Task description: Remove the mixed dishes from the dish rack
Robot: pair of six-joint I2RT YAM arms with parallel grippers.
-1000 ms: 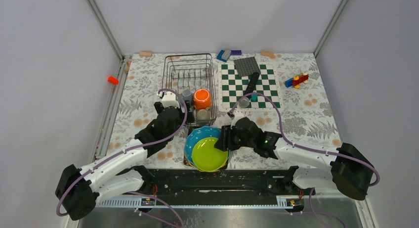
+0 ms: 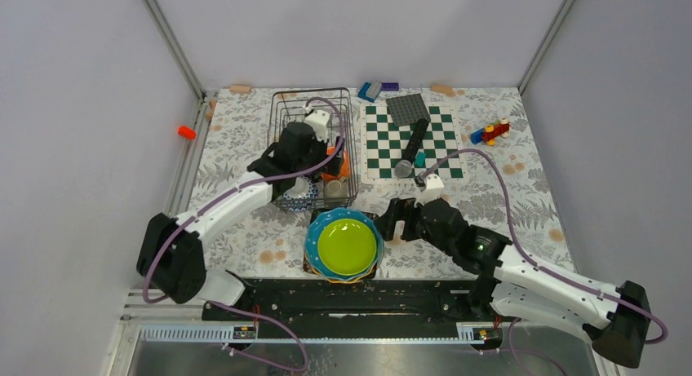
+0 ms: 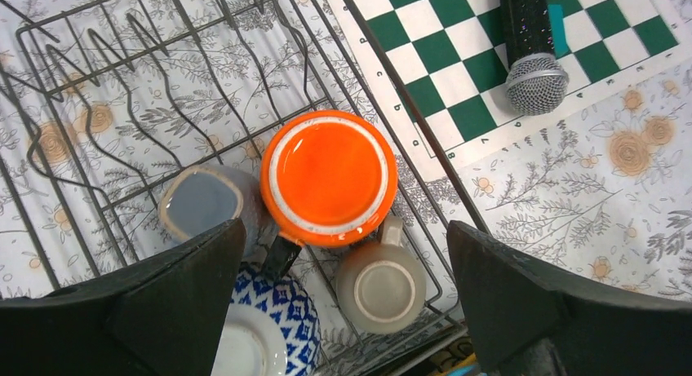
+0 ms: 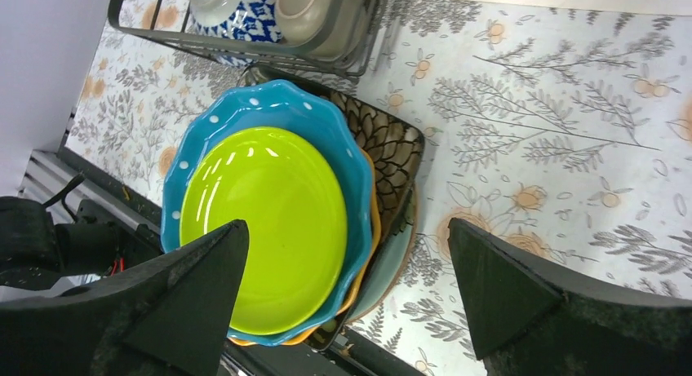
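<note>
In the left wrist view an orange mug (image 3: 325,172) lies bottom-up in the rack (image 3: 57,93) beside a grey mug (image 3: 200,205), a beige mug (image 3: 382,288) and a blue-patterned piece (image 3: 298,327). My left gripper hangs open over them. Below the rack, a lime plate (image 4: 261,217) rests on a blue scalloped plate (image 4: 277,101), stacked on other dishes and a dark tray. My right gripper is open at the stack's right side, holding nothing.
A checkerboard mat (image 2: 376,148) with a microphone (image 2: 412,148) lies right of the rack. Toy bricks (image 2: 494,133) stand at the right. The table's right front part is clear.
My left gripper has moved back and right over the rack. My right gripper has moved right, off the lime plate, which now sits more centred on the blue one.
</note>
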